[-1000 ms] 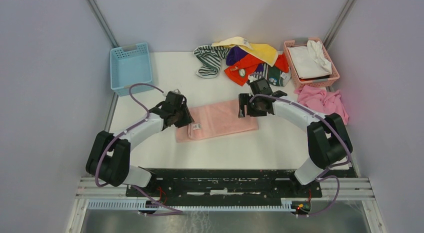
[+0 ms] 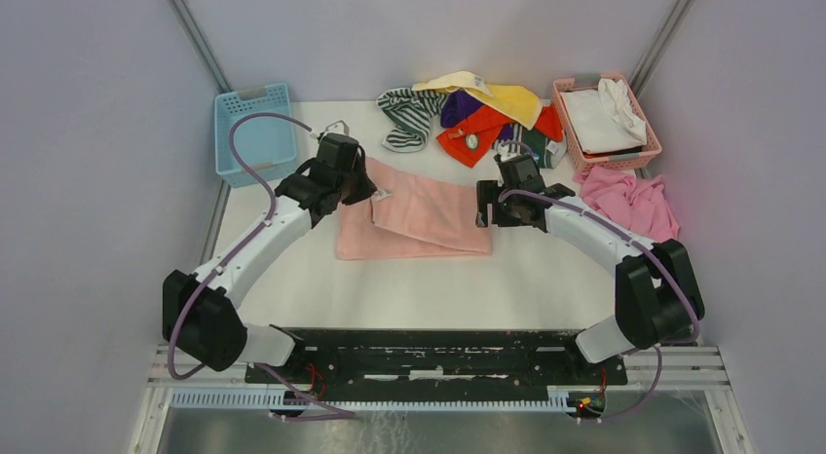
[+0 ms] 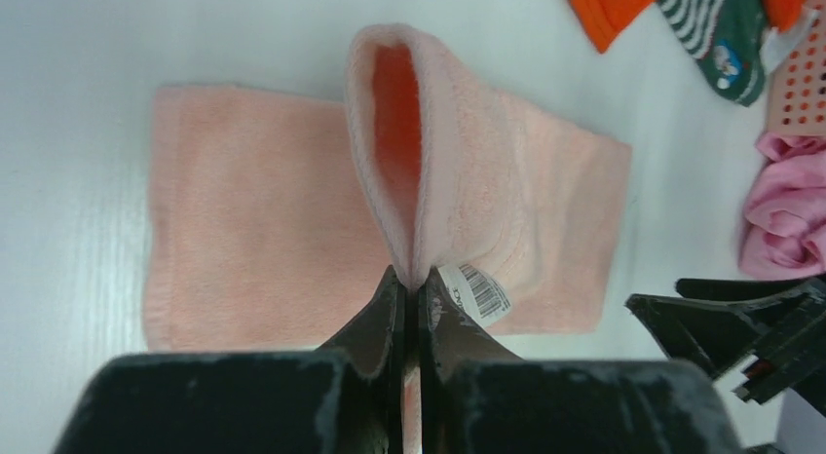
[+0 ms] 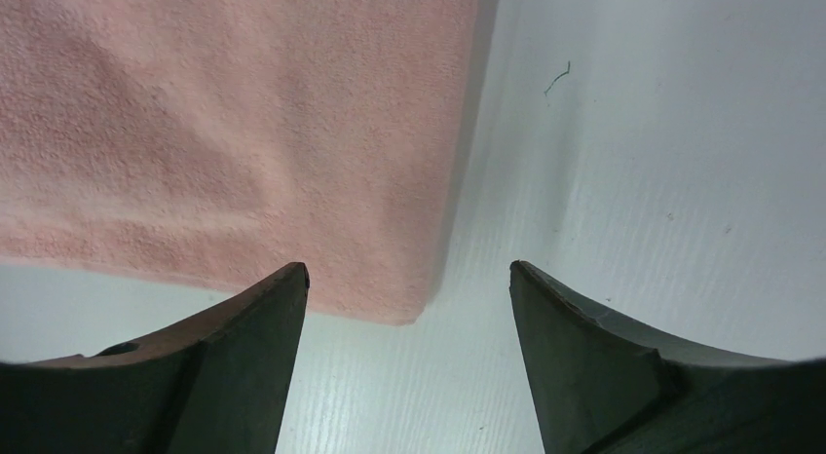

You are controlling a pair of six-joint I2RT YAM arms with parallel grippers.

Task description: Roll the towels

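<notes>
A peach towel (image 2: 419, 242) lies folded on the white table, its left part lifted by my left gripper (image 2: 374, 193). In the left wrist view the left gripper is shut on a fold of the towel (image 3: 253, 220), close to a white barcode label (image 3: 475, 294). The raised fold stands up like an open loop. My right gripper (image 2: 484, 205) is at the towel's right edge. In the right wrist view its fingers (image 4: 268, 327) stand wide apart, above the towel's near right corner (image 4: 390, 298), with nothing held between them.
A blue basket (image 2: 226, 132) stands empty at the back left. Several coloured cloths (image 2: 521, 103) lie in a heap at the back. A pink basket (image 2: 655, 140) holds white cloths (image 2: 599, 123), with a pink cloth (image 2: 633, 201) before it. The table's front is bare.
My left gripper has risen and moved toward the back, pulling the towel's left part up. The towel has shifted slightly left. My right gripper has moved slightly right.
</notes>
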